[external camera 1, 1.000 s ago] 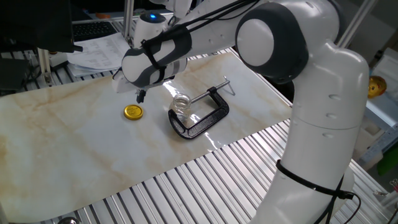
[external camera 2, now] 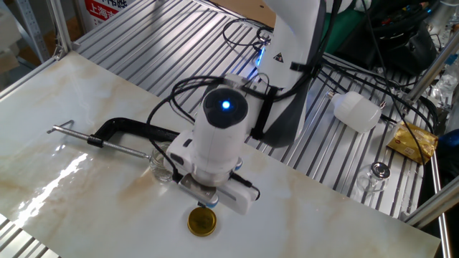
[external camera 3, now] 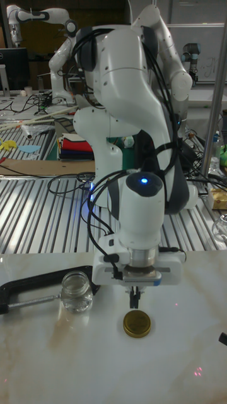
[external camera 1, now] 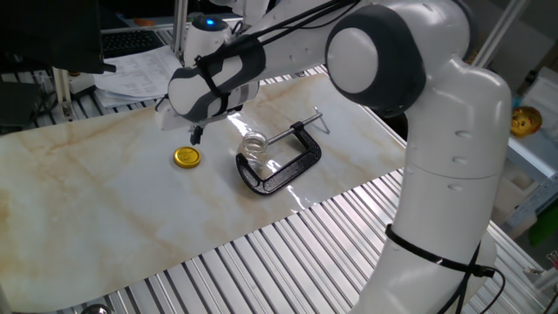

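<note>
A round gold lid (external camera 1: 187, 157) lies flat on the marbled board. An open-topped clear glass jar (external camera 3: 77, 293) stands upright beside the black C-clamp (external camera 1: 283, 177), within the curve of its frame. My gripper (external camera 3: 135, 307) points down just behind the lid in exterior view 3, apart from it. Its dark fingers (external camera 3: 132, 297) are close together and nothing shows between them. In exterior view 2 the hand hides the fingertips, while the lid (external camera 2: 201, 221) shows just below it and the jar (external camera 2: 162, 163) is partly covered.
Bare board (external camera 1: 96, 218) spreads widely around the lid. Beyond one edge, a slatted metal table holds a white bulb-like object (external camera 2: 356, 112), a small glass jar (external camera 2: 374, 175) and a yellow packet (external camera 2: 412, 142). Papers (external camera 1: 144, 77) lie behind the board.
The arm and hand have shifted very slightly to the left in exterior view 1. Lid, jar and clamp have stayed in place.
</note>
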